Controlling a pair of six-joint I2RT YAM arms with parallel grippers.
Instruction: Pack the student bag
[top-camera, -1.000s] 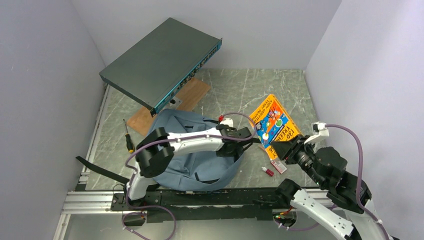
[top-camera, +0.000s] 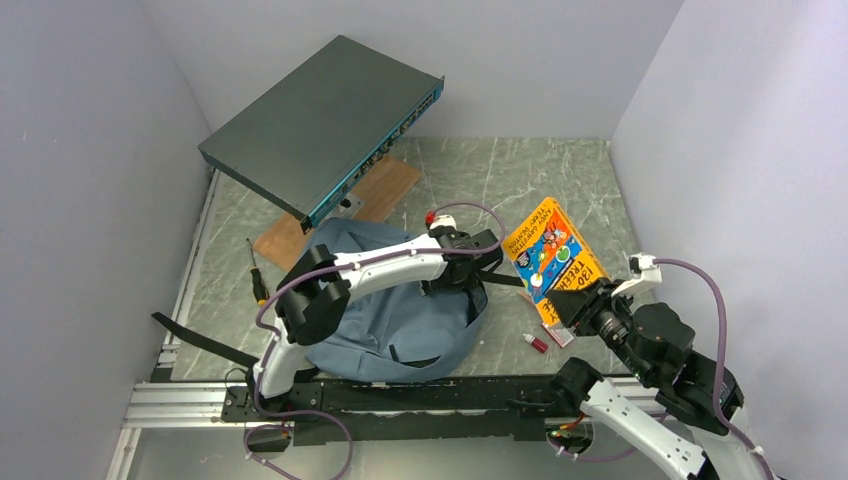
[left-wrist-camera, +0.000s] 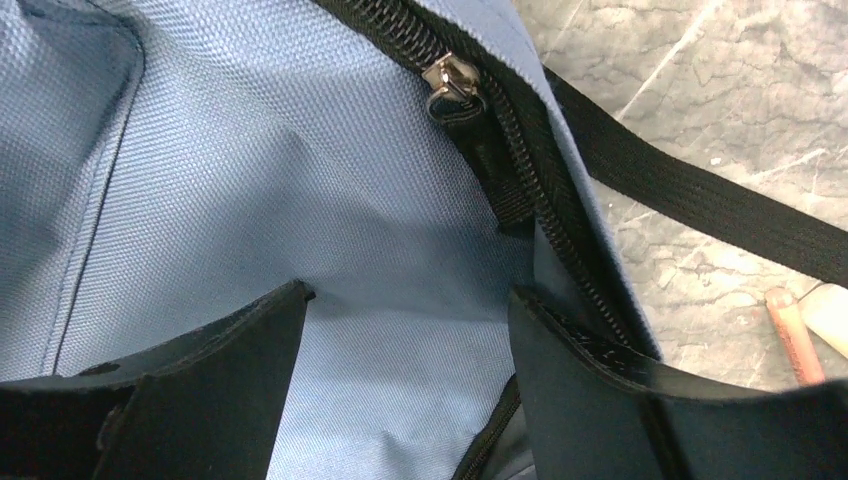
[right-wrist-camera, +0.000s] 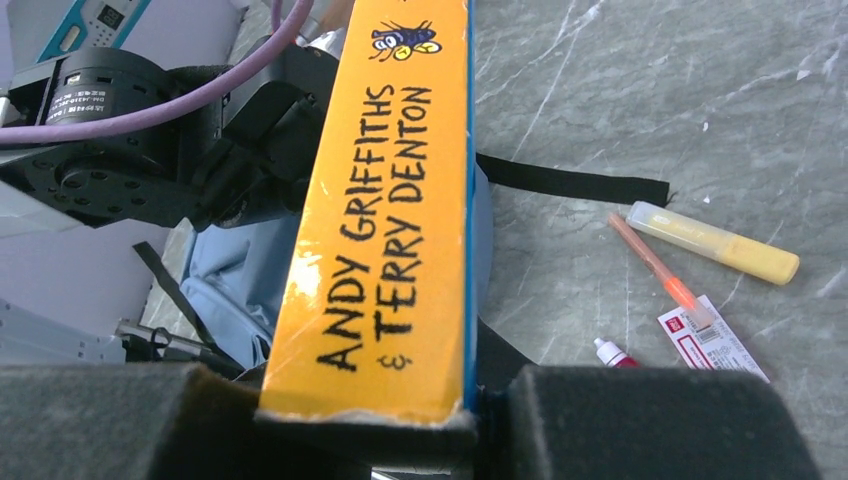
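Note:
The blue student bag (top-camera: 385, 335) lies open on the floor, its zipper edge (left-wrist-camera: 530, 160) visible in the left wrist view. My left gripper is over the bag at its right side, fingers apart with blue fabric visible between them. My right gripper (top-camera: 565, 305) is shut on an orange book (top-camera: 550, 250), held up right of the bag; its spine (right-wrist-camera: 375, 230) fills the middle of the right wrist view.
A red bottle (top-camera: 535, 342) with a white cap, a small packet (right-wrist-camera: 715, 345), an orange pen (right-wrist-camera: 655, 260) and a yellow tube (right-wrist-camera: 730, 245) lie right of the bag. A large dark box (top-camera: 320, 120) stands behind; a screwdriver (top-camera: 258, 285) lies left. Back-right floor is clear.
My left arm has shifted about over the bag, ending slightly higher in the top view. The right gripper and book have moved slightly.

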